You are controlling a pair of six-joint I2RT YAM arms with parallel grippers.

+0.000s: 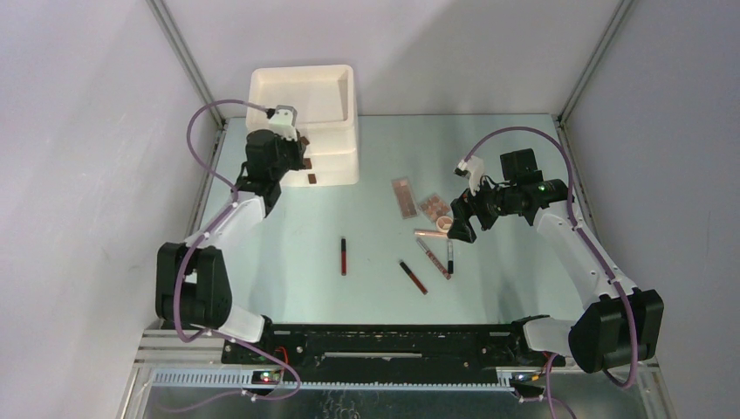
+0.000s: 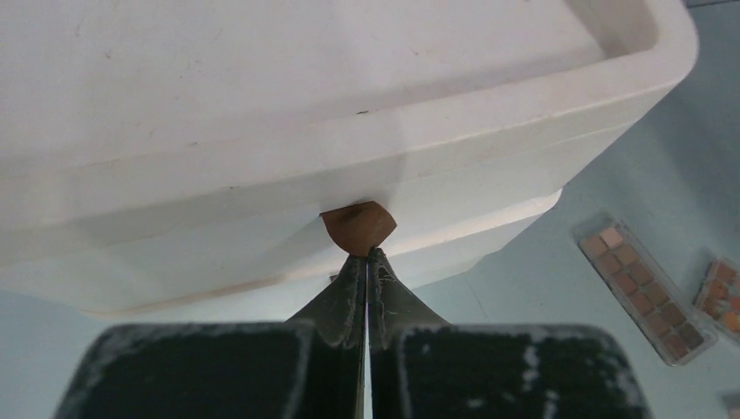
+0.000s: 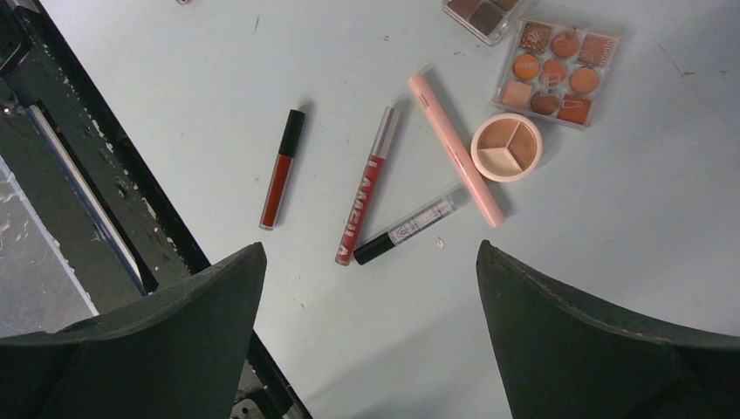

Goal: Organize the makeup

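Note:
A white drawer organizer stands at the back left, with an open tray on top and brown pull tabs on its drawers. In front of its upper drawer is my left gripper, its fingers together. Their tips touch or overlap the lower end of a brown tab; whether any of the tab is pinched cannot be told. My right gripper is open and empty above the right side of the table. Under it lie a pink tube, a round compact, a square palette and lip-gloss tubes.
A long palette lies left of the square one. One dark red lip tube rests alone mid-table, and another lies further right. The organizer's top tray looks empty. Open table separates the organizer from the makeup.

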